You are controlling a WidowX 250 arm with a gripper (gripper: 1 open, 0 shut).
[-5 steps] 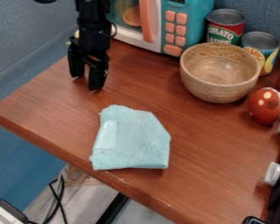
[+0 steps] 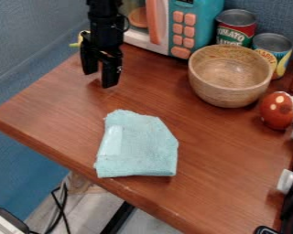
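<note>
My black gripper [image 2: 100, 69] hangs over the back left of the wooden table, left of the toy microwave, its fingers pointing down. A small yellow object is partly visible behind it. Whether anything is between the fingers cannot be told. A folded light blue cloth [image 2: 136, 146] lies at the front middle of the table.
A bowl [image 2: 229, 80] stands at the right, with two cans [image 2: 234, 30] behind it. The microwave [image 2: 186, 35] is at the back. A red spotted egg-like object [image 2: 277, 111] and dark items line the right edge. The table's left is clear.
The gripper has shifted slightly right and up over the last second. The cloth, bowl and other objects stay where they were.
</note>
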